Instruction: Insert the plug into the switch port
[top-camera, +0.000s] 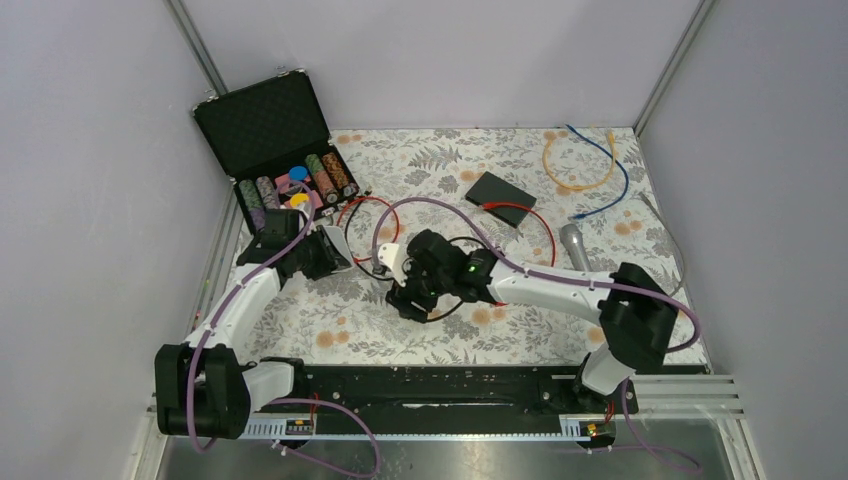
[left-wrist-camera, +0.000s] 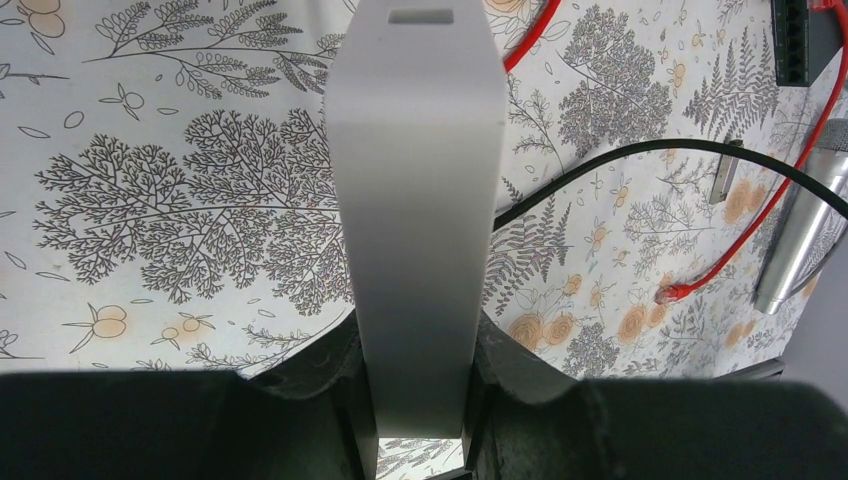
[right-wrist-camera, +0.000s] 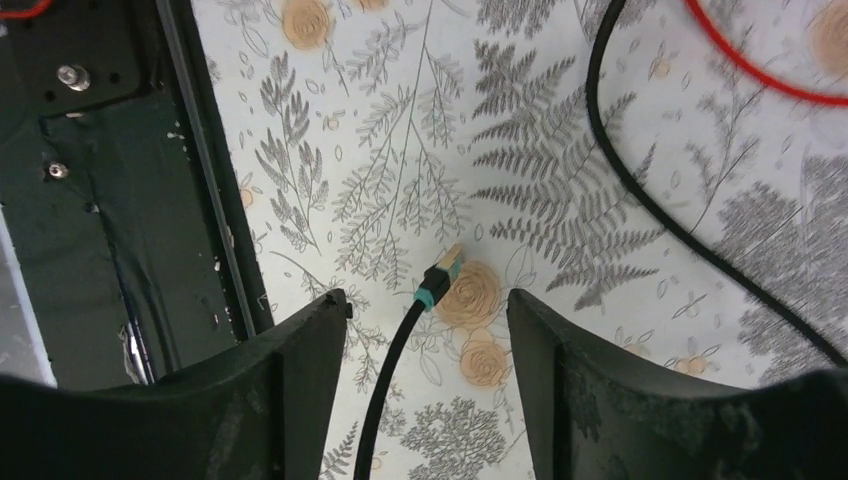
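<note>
My left gripper (top-camera: 330, 258) is shut on a white box (left-wrist-camera: 415, 180), presumably the switch, held above the table at the left; a slot-like opening shows on the side facing the left wrist camera. A black cable (left-wrist-camera: 620, 150) runs out from behind the box. In the right wrist view, the black cable's plug (right-wrist-camera: 443, 272), with a teal band and a pale tip, shows between the fingers of my right gripper. Those fingers stand apart, and a clear gap remains on both sides of the plug. From above, this gripper hides the plug.
An open black case (top-camera: 265, 140) with chips stands behind the left arm. Red cables (top-camera: 395, 222), a flat black box (top-camera: 500, 198) and a silver microphone (top-camera: 575, 247) lie on the table. Blue and yellow cables (top-camera: 582, 186) lie at the far right. The front-left table is clear.
</note>
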